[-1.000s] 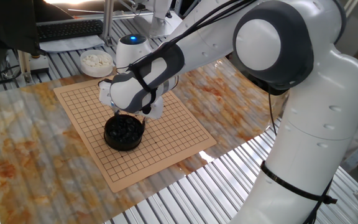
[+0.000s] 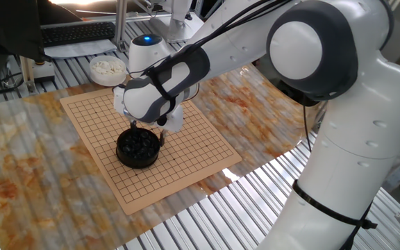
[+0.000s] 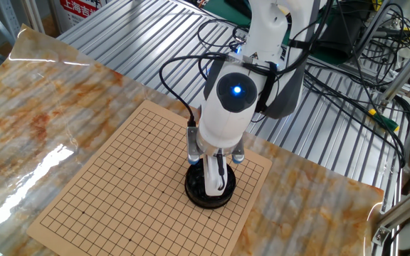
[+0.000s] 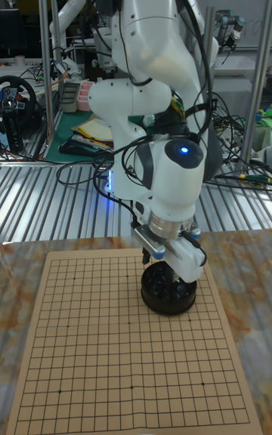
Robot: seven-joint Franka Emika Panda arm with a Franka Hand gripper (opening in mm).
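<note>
A round black bowl (image 2: pixel 137 158) full of black stones sits on the gridded wooden board (image 2: pixel 186 156). My gripper (image 2: pixel 148 133) points down at the bowl's far edge in exterior view 1, its fingers spread wide apart. One finger (image 2: pixel 133 126) is by the far rim, the other near the right rim; I cannot tell whether either touches. Nothing shows held between them. In exterior view 2 the white hand covers part of the bowl (image 3: pixel 211 203). In exterior view 3 one dark finger (image 4: pixel 146 256) shows just left of the bowl (image 4: pixel 168 306), while the other is hidden.
A white bowl of white stones (image 2: pixel 108 70) stands past the board's far edge, near a keyboard (image 2: pixel 79 33). Most of the board is bare. Marbled sheeting (image 2: pixel 33 167) around it is clear. Cables hang along the arm.
My hand has shifted slightly up and right in exterior view 1, away from the bowl, and the elbow has moved a little right. The bowl and board have stayed put.
</note>
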